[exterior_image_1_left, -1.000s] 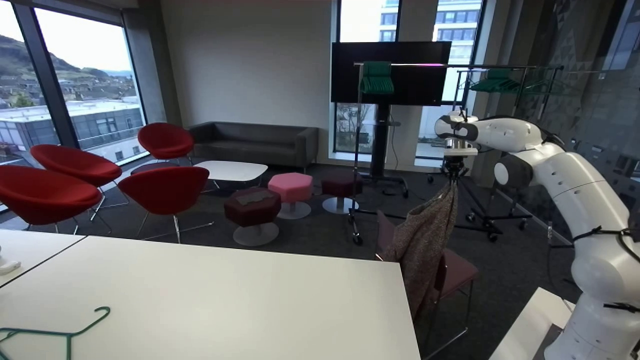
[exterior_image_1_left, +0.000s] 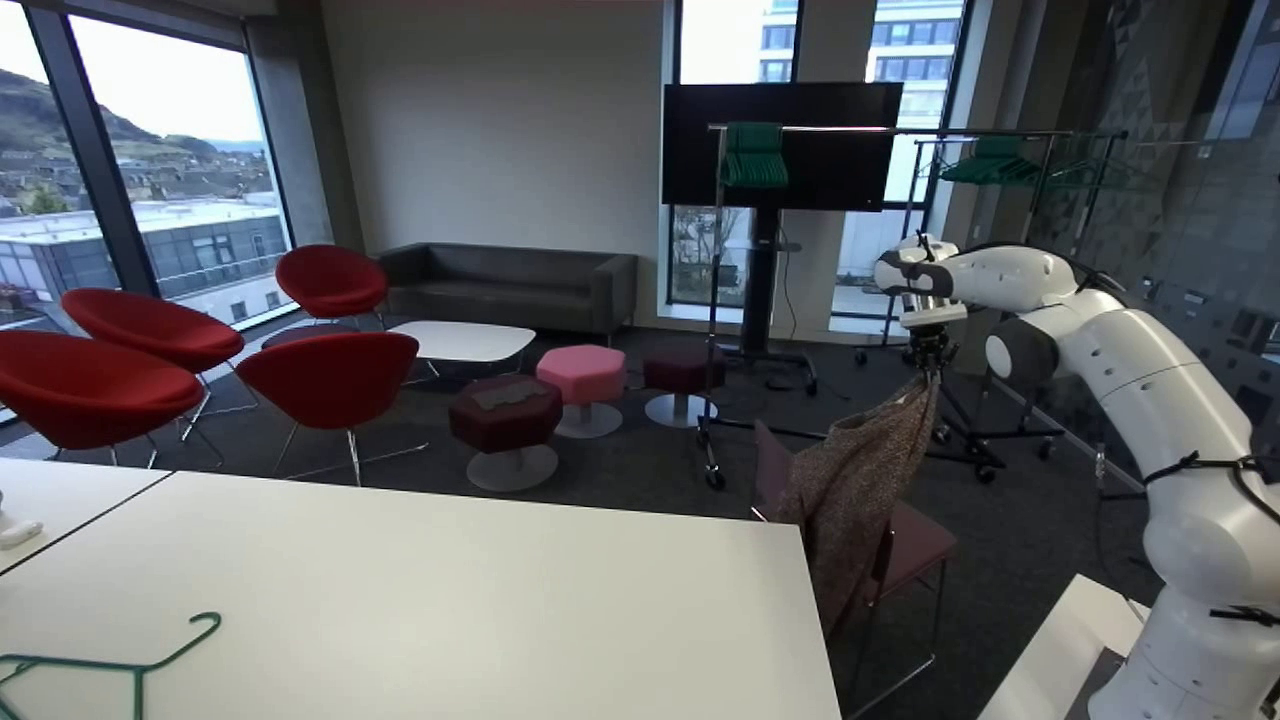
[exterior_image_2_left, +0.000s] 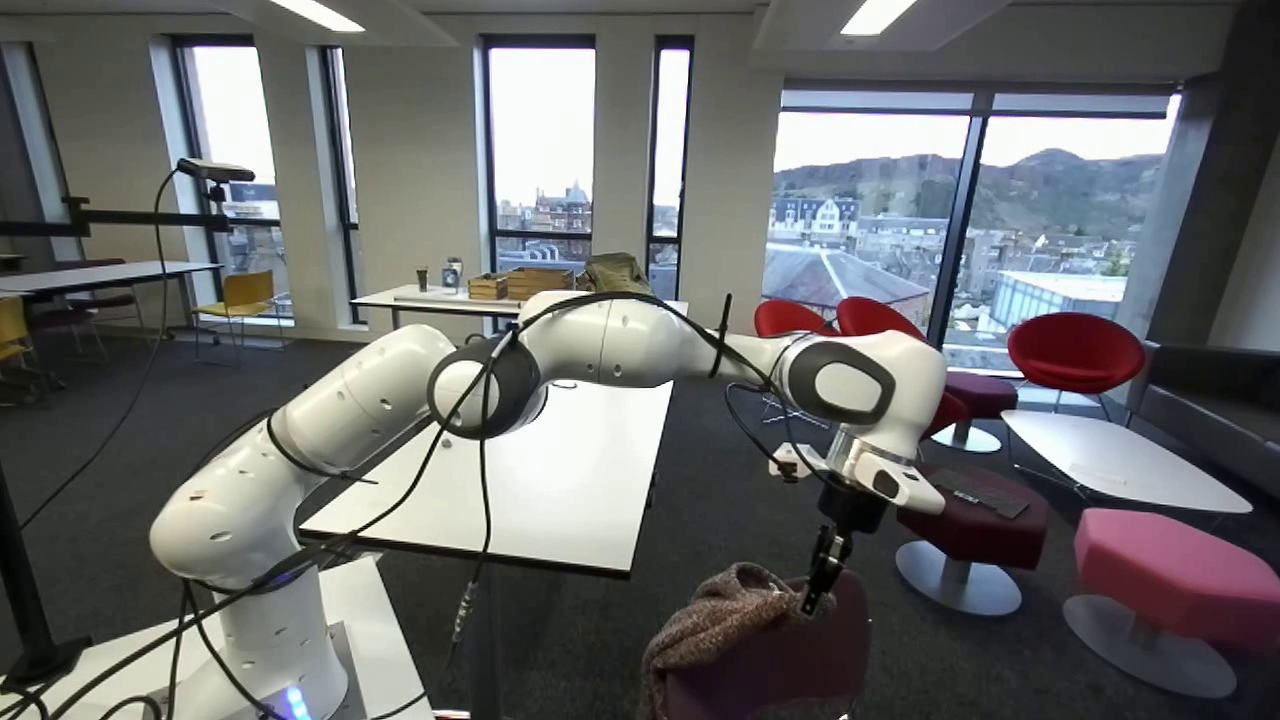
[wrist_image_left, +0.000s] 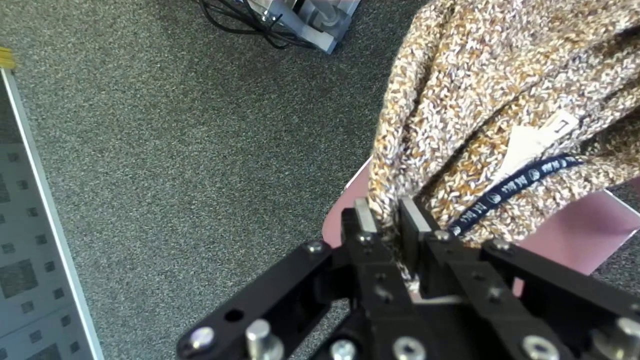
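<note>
A brown speckled knit garment (exterior_image_1_left: 854, 486) drapes over the back of a maroon chair (exterior_image_1_left: 918, 540), and one end is pulled up toward my gripper (exterior_image_1_left: 930, 360). In the wrist view my gripper is shut on a fold of the knit garment (wrist_image_left: 468, 90) near its collar, beside a dark blue loop and white label (wrist_image_left: 543, 135). The chair's pinkish seat (wrist_image_left: 576, 234) shows underneath. From the other side, the garment (exterior_image_2_left: 720, 618) hangs over the chair back (exterior_image_2_left: 780, 672), with my gripper (exterior_image_2_left: 818, 588) above and to its right.
A white table (exterior_image_1_left: 480, 588) stands close beside the chair, with a green hanger (exterior_image_1_left: 138, 666) on it. Behind are a clothes rail with green hangers (exterior_image_1_left: 753, 156), a pink stool (exterior_image_1_left: 584, 374) and a dark stool (exterior_image_1_left: 506, 410).
My gripper has moved a little to the right and slightly down in exterior view 1, tilting somewhat. The held end of the garment has stretched to the right with it.
</note>
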